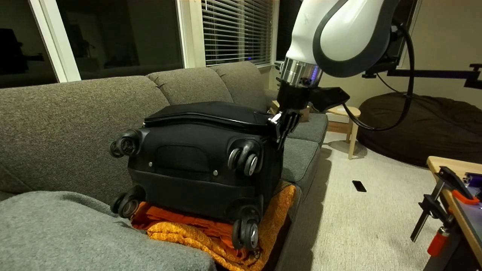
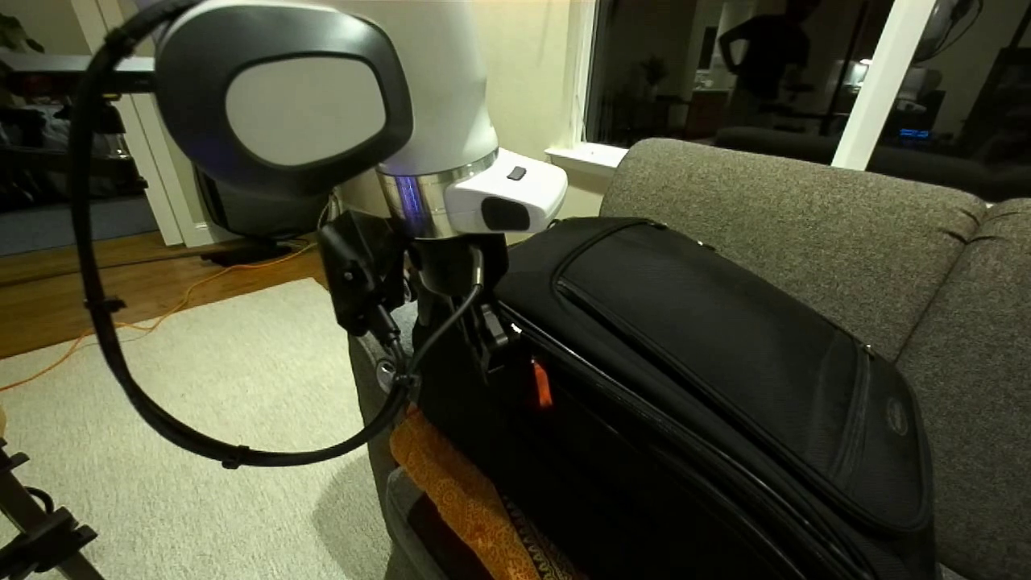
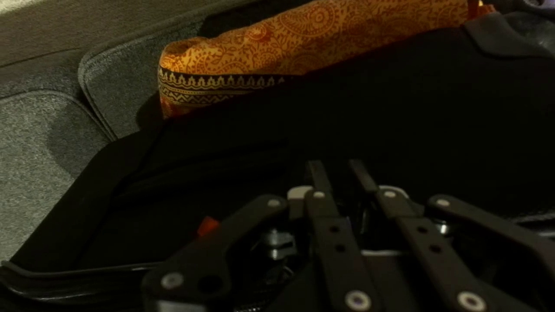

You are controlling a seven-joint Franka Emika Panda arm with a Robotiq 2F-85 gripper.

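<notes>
A black suitcase [image 1: 199, 149] lies on its side on the sofa, wheels toward the first exterior view. My gripper [image 1: 281, 140] is at its upper right edge, fingers pointing down. In the second exterior view the gripper [image 2: 490, 359] meets the zipped rim, beside an orange zipper tag [image 2: 542, 383]. The wrist view has the gripper with its fingers close together against the dark suitcase side [image 3: 249, 140]. They appear shut on part of the suitcase near the zipper; the exact part between them is too dark to make out.
An orange patterned cloth [image 1: 280, 201] lies under the suitcase, near the sofa's front edge. A grey blanket [image 1: 90, 230] covers the sofa's near end. The sofa backrest [image 1: 77, 122] rises behind. A table with clamps [image 1: 454, 194] stands at the right; carpet lies between.
</notes>
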